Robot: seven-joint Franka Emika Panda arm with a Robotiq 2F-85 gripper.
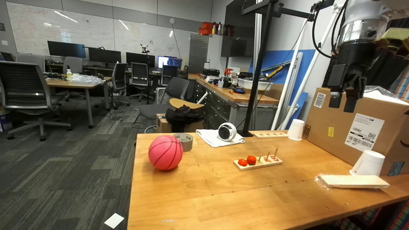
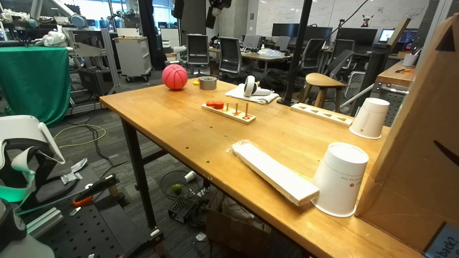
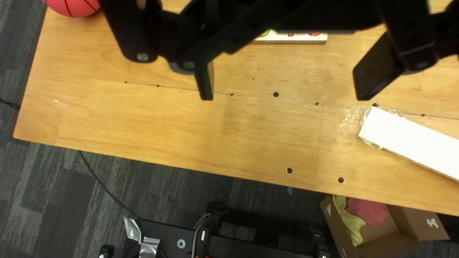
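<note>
My gripper hangs high above the wooden table, its fingers wide apart with only bare tabletop seen between them. In exterior view 1 the gripper point(image 1: 343, 105) appears at the upper right, in front of the cardboard box. A wooden peg board point(image 1: 260, 163) lies mid-table; red rings point(image 1: 251, 159) sit at its left end, and the pegs to the right stand bare. On the far left of the table rests a pink ball point(image 1: 165, 152), with a grey tape roll point(image 1: 186, 142) just behind it. A plastic-wrapped white wooden bar point(image 2: 273, 170) lies near the front edge.
Upside-down white cups point(image 2: 342, 178) point(image 2: 370, 118) stand by the large cardboard box point(image 1: 345, 122). At the back are a slotted wooden strip point(image 2: 320, 114), a white VR controller point(image 1: 227, 132) on a cloth point(image 1: 214, 140), and a black pole point(image 1: 256, 72). The front middle of the table is clear.
</note>
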